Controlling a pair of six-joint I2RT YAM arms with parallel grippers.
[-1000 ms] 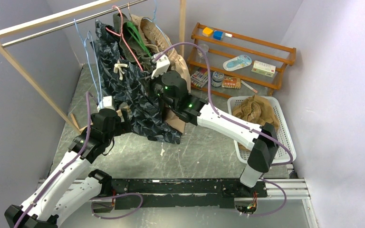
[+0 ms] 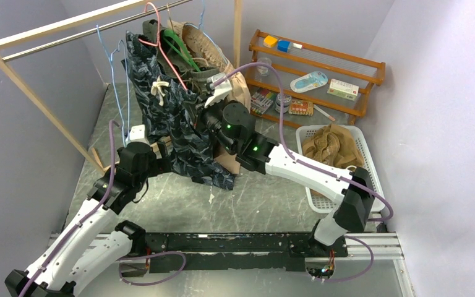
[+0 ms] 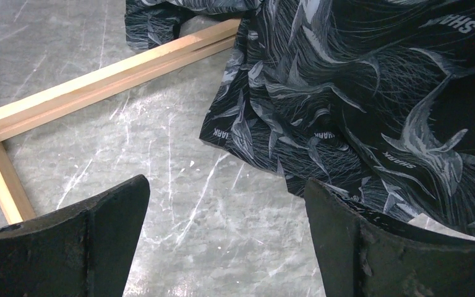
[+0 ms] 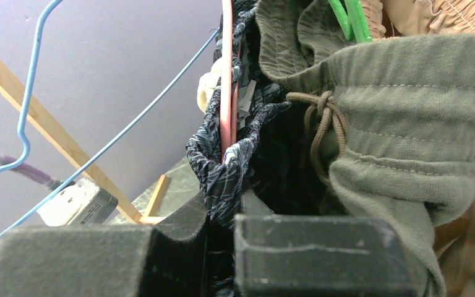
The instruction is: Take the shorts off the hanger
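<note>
Black shorts with a grey shark pattern (image 2: 188, 139) hang on a pink hanger (image 2: 161, 46) from the rail. In the right wrist view the hanger's pink arm (image 4: 226, 80) runs down inside the shorts' gathered waistband (image 4: 207, 154). My right gripper is shut on that waistband, just below the end of the pink arm. Lower down, to the left of the shorts, my left gripper stands open over bare floor. The shorts' leg hem (image 3: 321, 142) lies beyond its fingers, with nothing held.
Green shorts (image 4: 402, 124) and beige trousers (image 2: 235, 80) hang close behind. Empty blue hangers (image 2: 116, 80) dangle by my left arm. A white basket (image 2: 371, 148) with brown cloth and a wooden shelf (image 2: 321, 46) stand at the right. Floor in front is clear.
The right gripper has shifted slightly right, and the waistband and pink hanger have swung a little with it. The blue hangers sway slightly; the left arm stays almost still.
</note>
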